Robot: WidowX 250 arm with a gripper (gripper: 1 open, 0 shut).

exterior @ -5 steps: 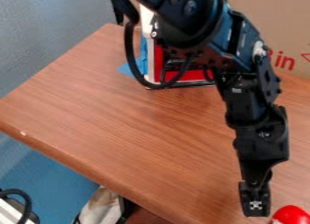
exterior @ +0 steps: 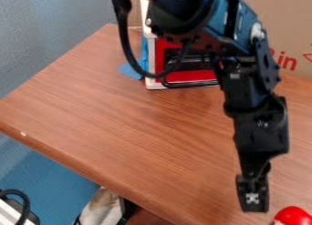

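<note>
The black gripper (exterior: 253,194) points down low over the right front of the wooden table, its tip just left of a red round object (exterior: 293,217) with white on it, partly cut off by the frame's lower right edge. I cannot tell whether the gripper is open or shut, or whether anything is between its fingers.
A red and black object (exterior: 185,74) with white and blue parts stands at the back, partly behind the arm. A cardboard surface (exterior: 290,37) rises behind it. The left and middle of the table (exterior: 98,119) are clear.
The gripper and arm have risen slightly. The red round object looks unchanged.
</note>
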